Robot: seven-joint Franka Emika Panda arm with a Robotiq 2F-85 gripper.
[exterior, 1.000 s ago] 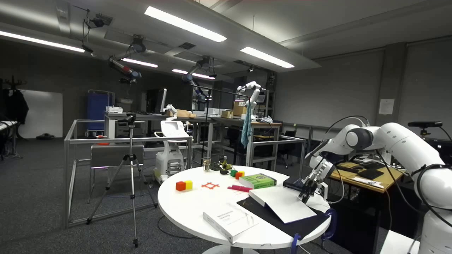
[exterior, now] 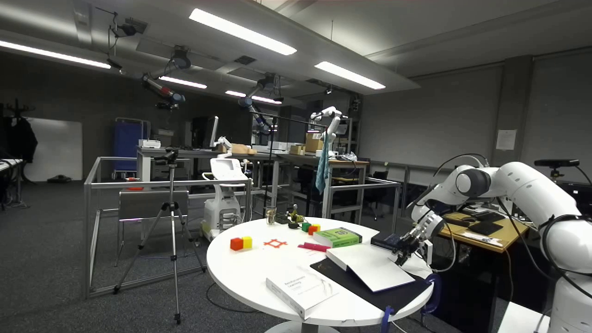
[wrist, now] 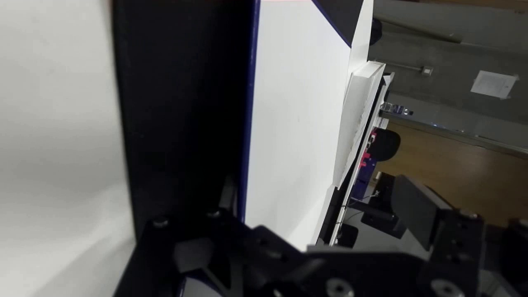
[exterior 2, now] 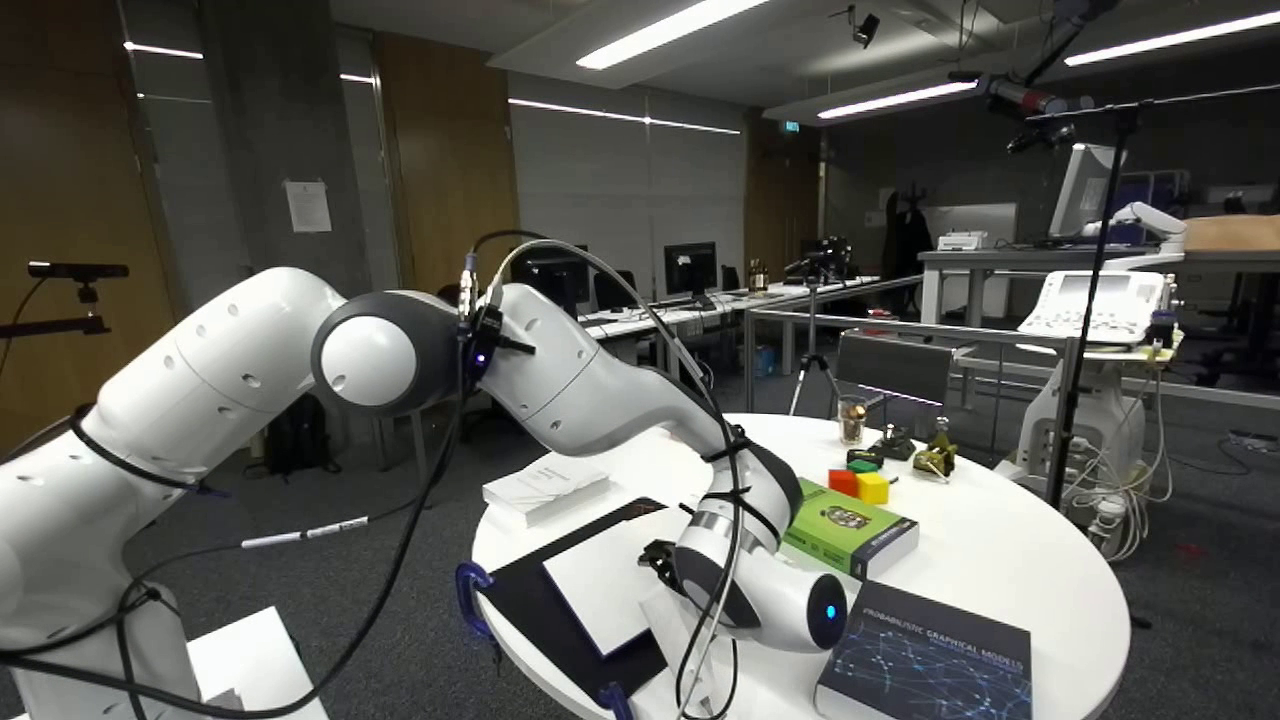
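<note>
An open book lies on the black mat (exterior: 355,287), its white, blue-edged cover (exterior: 383,273) spread towards the table's right side. Beside that cover is the book's thicker white part (exterior: 342,256). My gripper (exterior: 400,258) is low at the cover's right edge, close to or touching it. In exterior view 2 the arm's wrist partly hides the gripper, with the cover (exterior 2: 600,582) showing to its left. The wrist view has the cover (wrist: 297,99) rising from the black mat (wrist: 183,99), its blue edge running down to the dark gripper parts. Whether the fingers grasp that edge is unclear.
A dark blue book (exterior 2: 930,654) and a green book (exterior 2: 852,528) lie near the hand. Across the table are a white book (exterior: 302,289), coloured blocks (exterior: 241,243) and pink pieces (exterior: 313,246). Blue clamps (exterior: 386,319) grip the table's edge.
In exterior view 1 the hand has shifted slightly to the right and its wrist leans over more. The book and the other objects look unmoved.
</note>
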